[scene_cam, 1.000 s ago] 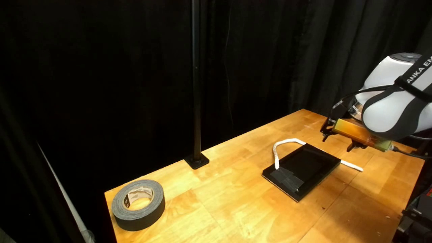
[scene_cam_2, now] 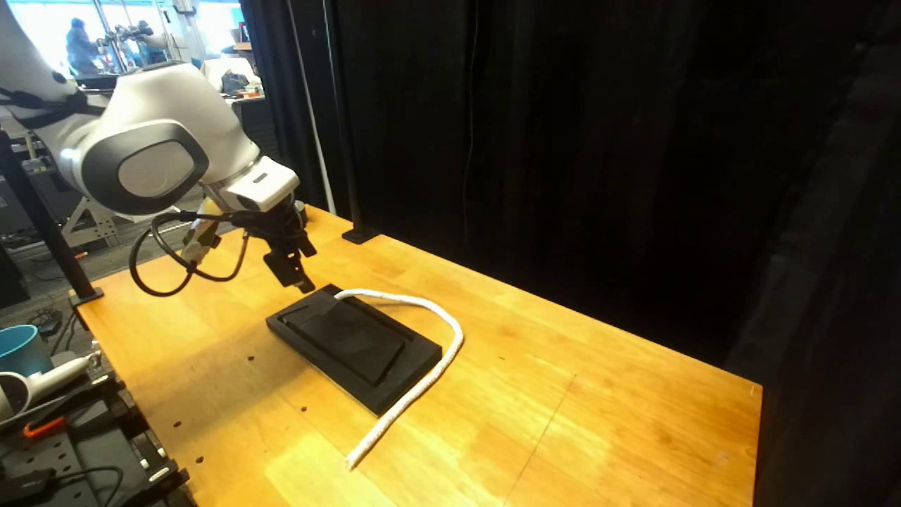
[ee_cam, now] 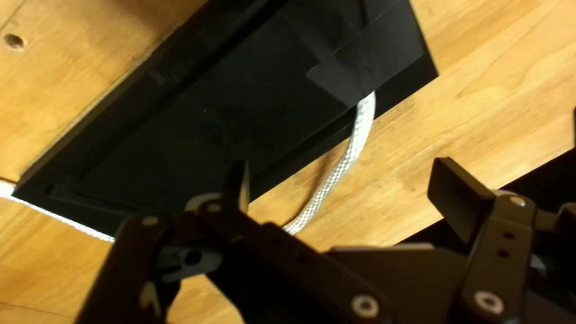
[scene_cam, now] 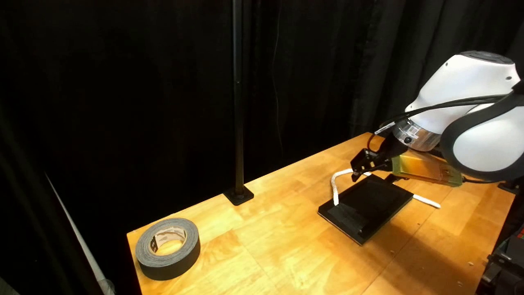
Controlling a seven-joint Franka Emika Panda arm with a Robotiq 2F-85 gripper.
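A flat black board (scene_cam: 373,201) with a raised edge lies on the wooden table, a strip of dark tape (ee_cam: 370,62) across one end. From under that tape comes a white braided rope (scene_cam_2: 452,325), which curves around the board's side and past its far end onto the table. My gripper is open above the table beside the board, its fingers (ee_cam: 459,200) spread wide. In the wrist view the rope runs across the gap between the fingers, lower down, touching neither that I can see. Part of the rope is hidden behind the gripper there.
A roll of grey tape (scene_cam: 167,248) stands at the table's left end in exterior view 1. A black post (scene_cam: 238,98) rises from the back edge, with a black curtain behind. The wooden table (scene_cam_2: 540,405) has wide free room away from the board.
The arm and gripper have moved left in exterior view 1, from beyond the board's far end to over its back side. The board, rope and tape roll have stayed in place.
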